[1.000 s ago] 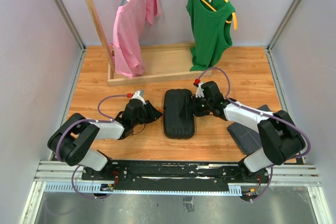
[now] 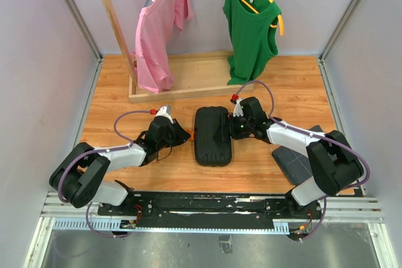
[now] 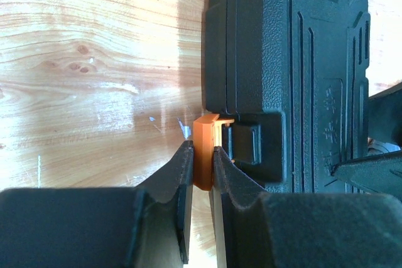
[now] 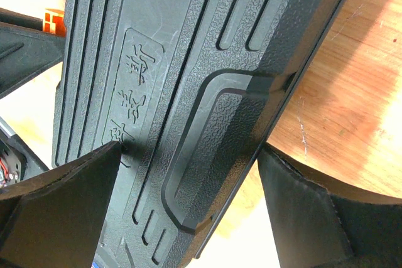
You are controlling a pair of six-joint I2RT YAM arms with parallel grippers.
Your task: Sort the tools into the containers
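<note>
A black plastic tool case point(image 2: 212, 142) lies in the middle of the table. On its left side, my left gripper is shut on an orange latch point(image 3: 204, 130), which sticks out beside a dark recess in the case. My right gripper is at the case's right side, its two fingers part open with the case's ribbed, embossed body point(image 4: 138, 80) between them. Whether it grips the case firmly I cannot tell.
A dark flat pad point(image 2: 292, 166) lies at the right. A wooden rack point(image 2: 182, 95) with pink and green tops point(image 2: 251, 42) stands at the back. Bare table point(image 2: 107, 117) shows at the left.
The left arm has moved slightly leftward, and the case has shifted very slightly left with it. The right arm is almost unchanged.
</note>
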